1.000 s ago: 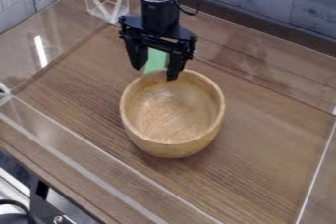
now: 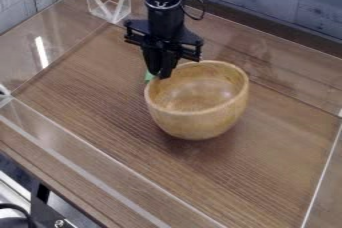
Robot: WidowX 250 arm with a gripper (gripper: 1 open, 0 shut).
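A large tan wooden bowl [image 2: 197, 112] sits on the wooden table, right of centre. The black robot gripper [image 2: 162, 70] is lowered at the bowl's back left rim, its fingertips small and dark there; the gripper looks shut, though whether the rim is between the fingers cannot be told. A green object [image 2: 148, 77] lies behind the bowl, mostly hidden by the gripper and bowl.
The wooden table [image 2: 80, 112] is clear to the left, front and right. A blue-grey wall [image 2: 267, 7] runs along the back, and clear plastic pieces sit at the left edges.
The gripper has come down to the bowl's back left rim. The bowl has shifted back and to the right, and now covers more of the green object.
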